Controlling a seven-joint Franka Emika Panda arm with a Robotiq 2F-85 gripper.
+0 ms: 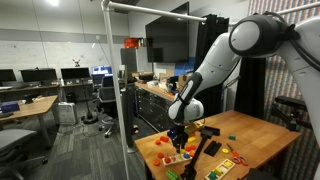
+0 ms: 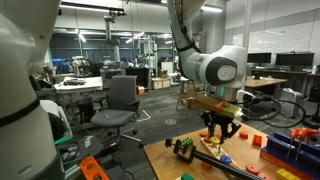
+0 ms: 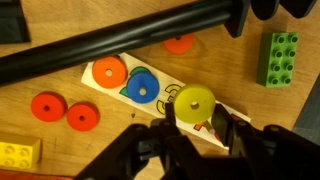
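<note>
In the wrist view a yellow disc (image 3: 194, 103) sits between the fingertips of my gripper, which is shut on it. Beneath the disc runs a narrow white board (image 3: 112, 92) with printed pictures. An orange disc (image 3: 109, 71) and a blue disc (image 3: 142, 87) rest on that board, to the left of the yellow one. The yellow disc covers part of the board, and how far above it the disc is cannot be told. Exterior view 2 has my gripper (image 2: 222, 134) low over the table.
Loose red discs (image 3: 47, 106) lie left of the board. A black bar (image 3: 120, 40) crosses behind it. A green block (image 3: 278, 59) is at the right and a yellow block (image 3: 18, 151) at lower left. A blue rack (image 2: 290, 152) stands at the table's side.
</note>
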